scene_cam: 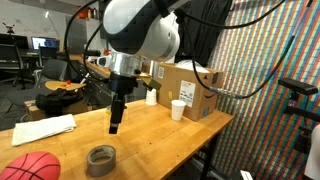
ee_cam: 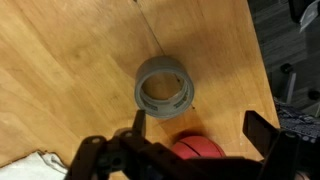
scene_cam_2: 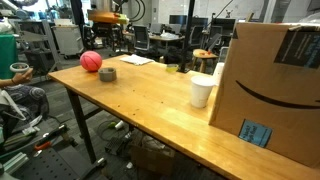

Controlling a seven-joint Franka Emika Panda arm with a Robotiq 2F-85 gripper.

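A grey roll of tape (scene_cam: 101, 160) lies flat on the wooden table, and the wrist view shows the tape roll (ee_cam: 147, 86) from above as a ring with bare wood inside. My gripper (scene_cam: 115, 115) hangs over the table, above and beyond the roll, apart from it. In the wrist view the gripper has its fingers wide apart, with nothing held. Close to the tape roll rests a red ball (scene_cam: 32, 167), partly hidden in the wrist view by the gripper's body.
A white cloth (scene_cam: 44, 130) lies at the left. White cups (scene_cam: 178, 109) and a large cardboard box (scene_cam_2: 270, 85) occupy the far end. A small yellow item (scene_cam_2: 171, 67) sits near the table's edge. The table's middle (scene_cam_2: 150, 91) is bare.
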